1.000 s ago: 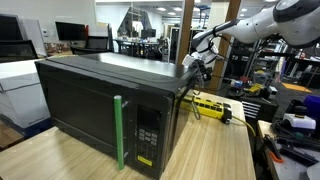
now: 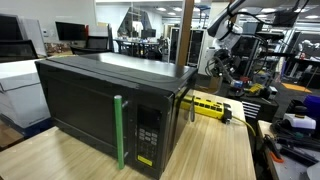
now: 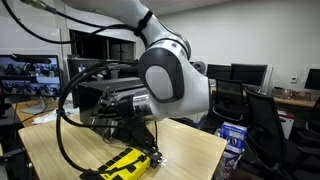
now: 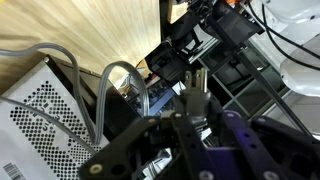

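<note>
A black microwave (image 2: 110, 100) stands on the wooden table, with a green strip (image 2: 118, 132) upright along its front. Off its right rear end, my gripper (image 2: 221, 68) hangs in the air, beyond the table's far side. In exterior view 2 the white arm (image 3: 178, 85) covers much of the scene, and the dark gripper is hard to make out beneath it. The wrist view shows the gripper with its fingertips close together and over dark clutter; a plug with metal prongs is held between them.
A yellow-and-black device (image 2: 215, 109) lies on the table behind the microwave. Grey cables (image 4: 98, 110) loop beside a perforated metal panel (image 4: 45, 125) in the wrist view. Office chairs (image 3: 275, 125) and a blue-and-white box (image 3: 232, 142) stand beyond the table. The table's right front is clear.
The arm and gripper have moved to the right, away from the microwave's rear corner. The microwave and the yellow device have stayed put.
</note>
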